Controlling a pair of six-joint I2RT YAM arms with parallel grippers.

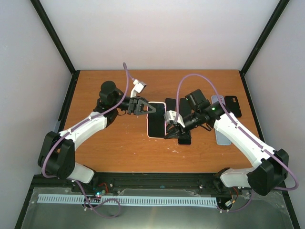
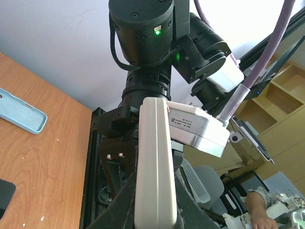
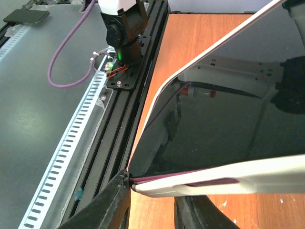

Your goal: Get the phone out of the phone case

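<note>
A phone with a dark screen [image 1: 156,125] sits in a white, pink-tinged case [image 1: 156,138], held up above the table. My left gripper [image 1: 149,109] is shut on the cased phone near its upper end. In the left wrist view the case [image 2: 155,162] appears edge-on, covering the fingertips. At the phone's lower right corner is my right gripper [image 1: 168,135], its fingers parted. In the right wrist view one of its fingers [image 3: 123,183] touches the case's corner, where the pink rim [image 3: 186,177] stands slightly apart from the phone's edge. The other finger sits below the case's edge, partly hidden.
Dark flat items [image 1: 185,138] lie behind the right gripper. Over at the right are a light blue case [image 1: 222,138] and a black case [image 1: 233,106]. The left part and front of the wooden table [image 1: 114,155] are clear.
</note>
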